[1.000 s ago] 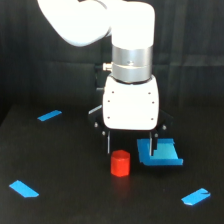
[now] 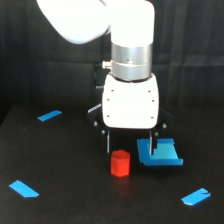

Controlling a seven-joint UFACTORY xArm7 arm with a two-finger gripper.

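Note:
My gripper point(image 2: 130, 139) hangs in the middle of the view below the white arm, its dark fingers spread apart with nothing visible between them. A red block point(image 2: 120, 164) stands on the dark table, just below and in front of the fingers. A light blue square tray point(image 2: 160, 160) lies to the right of the red block, behind the right finger.
Strips of blue tape lie on the black table at the back left point(image 2: 49, 114), front left point(image 2: 23, 189) and front right point(image 2: 196, 196). The table is otherwise clear. A dark backdrop stands behind.
The arm and gripper have shifted very slightly; the red block and tray look unmoved.

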